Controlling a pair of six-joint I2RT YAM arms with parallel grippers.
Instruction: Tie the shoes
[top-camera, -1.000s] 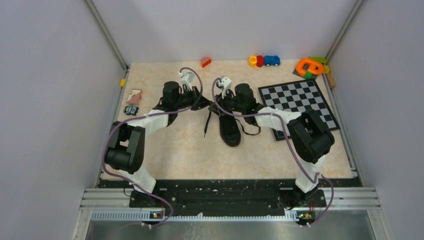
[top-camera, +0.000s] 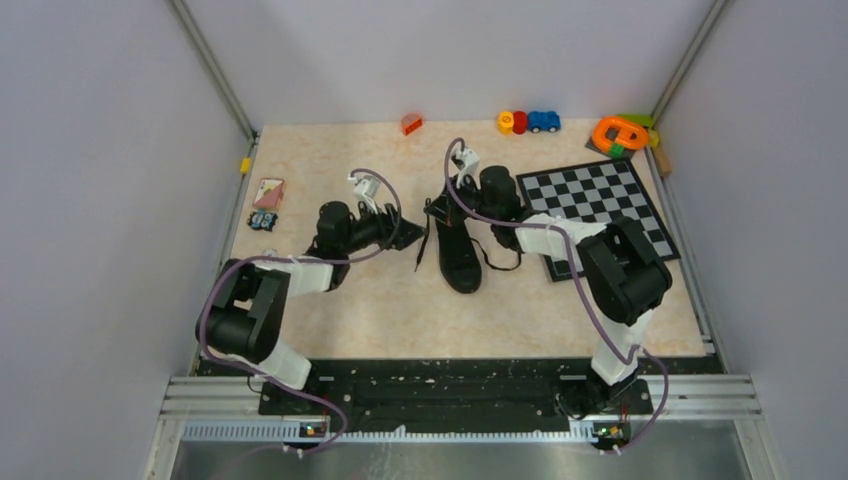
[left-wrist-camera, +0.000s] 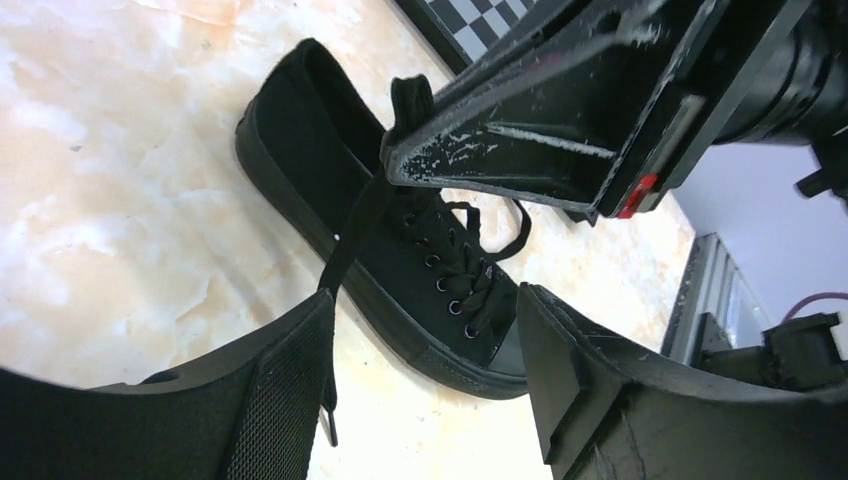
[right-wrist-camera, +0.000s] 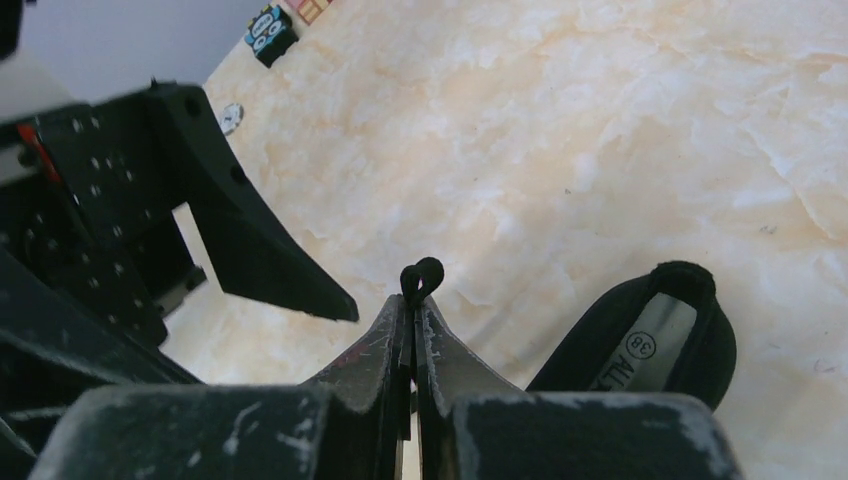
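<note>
A black low-top shoe (top-camera: 460, 262) with laces threaded through its eyelets (left-wrist-camera: 455, 290) lies on the table, toe toward the front in the top view. My right gripper is shut on a black lace above the shoe; a small loop of lace (right-wrist-camera: 428, 275) sticks up from its fingertips. The lace's free length (left-wrist-camera: 350, 235) hangs down from it beside the shoe. My left gripper is open just left of the hanging lace, facing the shoe, with the lace near its left finger.
A checkered board (top-camera: 590, 200) lies on the right, under part of the right arm. Toys (top-camera: 543, 121) line the back edge and small items (top-camera: 268, 195) lie at the left. The front middle and back left of the table are otherwise bare.
My left gripper has opened and moved down in the top view, away from the right one. My right gripper has shifted slightly rightward and toward the back, holding the lace.
</note>
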